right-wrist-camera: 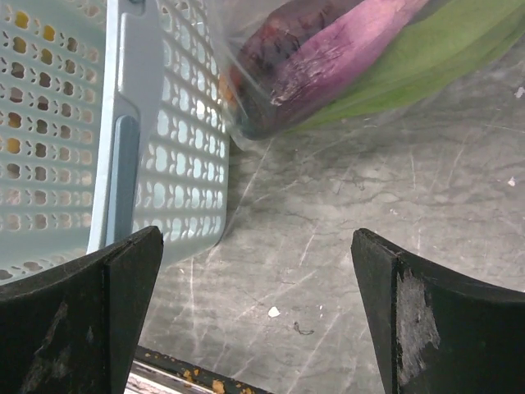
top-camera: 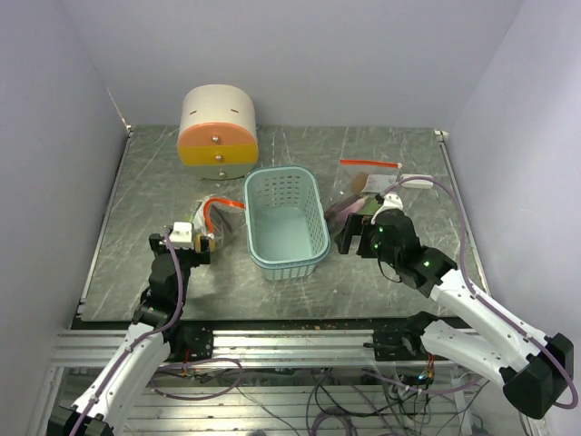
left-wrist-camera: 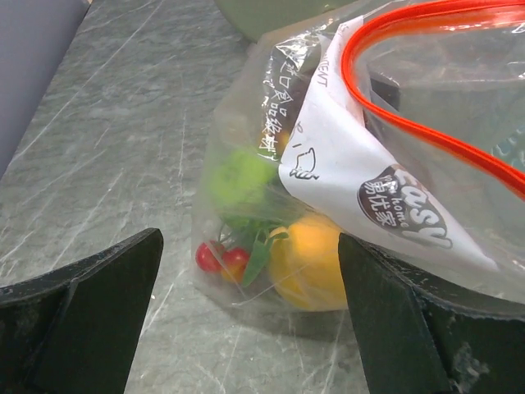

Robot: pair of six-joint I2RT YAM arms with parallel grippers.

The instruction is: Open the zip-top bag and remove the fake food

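Observation:
Left of the basket lies a clear zip top bag (top-camera: pixel 231 232) with a red-orange zip strip (left-wrist-camera: pixel 426 138); its mouth gapes in the left wrist view. Inside it show a yellow piece (left-wrist-camera: pixel 310 264), a green piece (left-wrist-camera: pixel 238 182) and small red tomatoes (left-wrist-camera: pixel 220 260). My left gripper is open at the bag's near end, nothing gripped. A second clear bag (top-camera: pixel 349 186), right of the basket, holds a purple piece (right-wrist-camera: pixel 349 53) and a long green piece (right-wrist-camera: pixel 443 66). My right gripper stands open over bare table, its left finger close to the basket's rim.
The pale green basket (top-camera: pixel 288 263) stands empty mid-table between the bags. A rounded drawer unit (top-camera: pixel 218 104) stands at the back left. Past the right bag lies a small white object (top-camera: pixel 417 182). Bare table (top-camera: pixel 381 295) shows along the front.

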